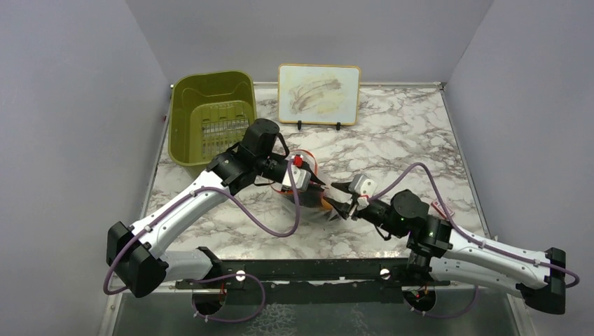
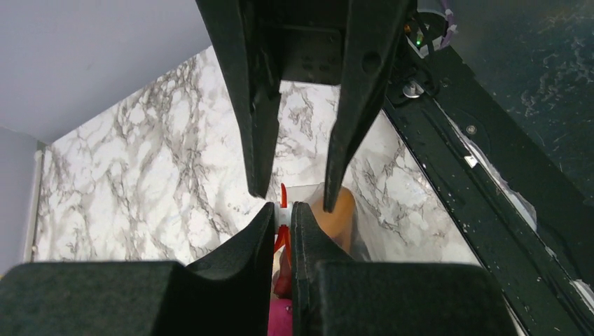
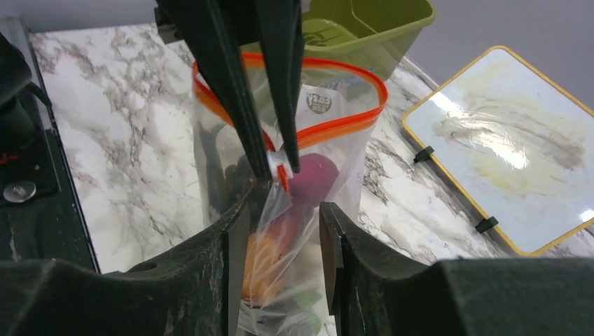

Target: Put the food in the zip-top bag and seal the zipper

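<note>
The clear zip top bag [image 3: 354,150] has an orange zipper rim [image 3: 350,126], with its mouth standing open as a loop. Inside lie a pink-purple food item [image 3: 315,176], an orange one [image 3: 263,262] and something green at the bottom. My left gripper is shut on the white zipper slider [image 3: 280,164] at the near end of the orange rim. Close by, my right gripper stands open with its fingers apart, facing the slider and the bag's edge. The arms cover much of the bag in the top view.
An olive-green basket [image 1: 183,140] stands at the back left. Behind the bag, a white board with a yellow frame [image 1: 319,94] rests on black feet. The marble table [image 1: 406,133] is clear at the back right.
</note>
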